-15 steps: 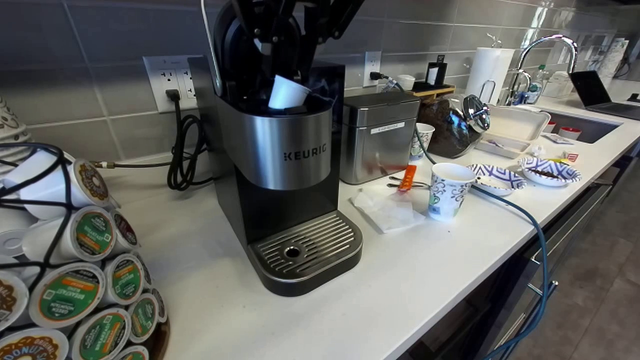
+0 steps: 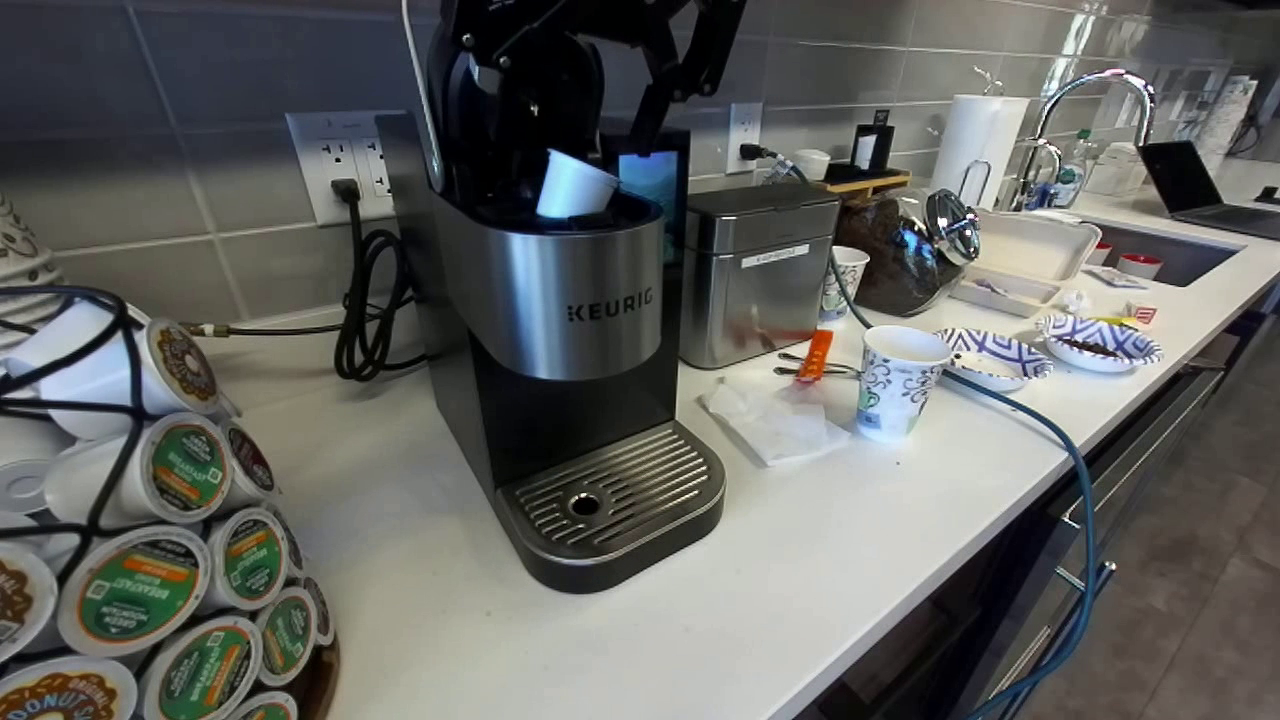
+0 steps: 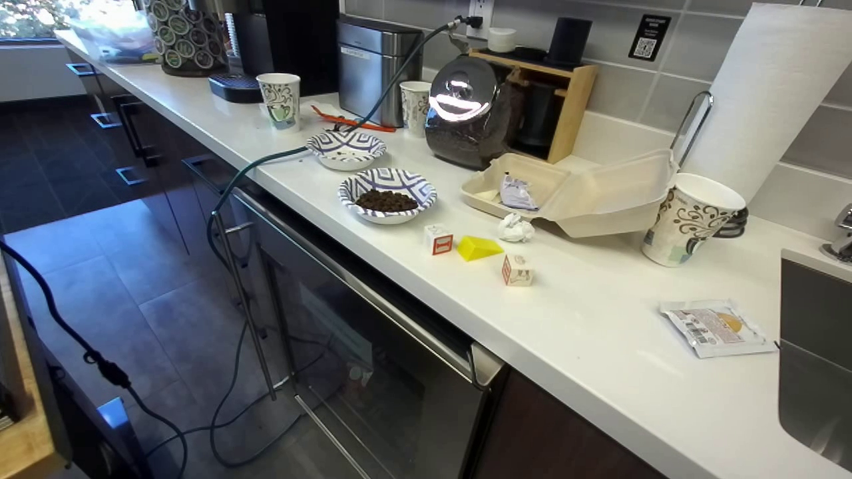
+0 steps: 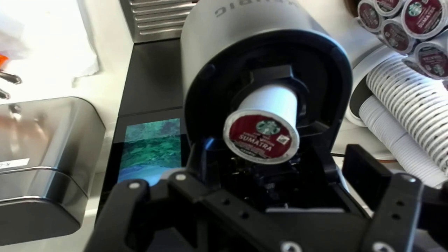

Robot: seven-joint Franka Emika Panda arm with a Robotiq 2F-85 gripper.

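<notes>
A white coffee pod point(image 2: 576, 186) lies tilted in the open top of the silver and black Keurig coffee maker point(image 2: 558, 294). In the wrist view, the pod's dark red Sumatra lid point(image 4: 261, 137) faces back toward the camera. Its body point(image 4: 277, 100) leans against the black pod holder rather than sitting upright. My gripper point(image 2: 567, 110) is open above and behind the pod, its fingers spread wide to either side and apart from it. The coffee maker's raised lid is largely hidden behind the dark arm.
Left of the machine stands a wire rack of pods point(image 2: 132, 588). A steel canister point(image 2: 758, 282) is close on its other side, with a patterned paper cup point(image 2: 900, 382) farther forward. A blue cable point(image 2: 1086, 528) crosses the counter. Bare counter lies in front of the drip tray.
My gripper has spread its fingers wider, and the right-hand finger has swung away from the pod. The pod stays tilted in the same place. The machine's screen now shows lit.
</notes>
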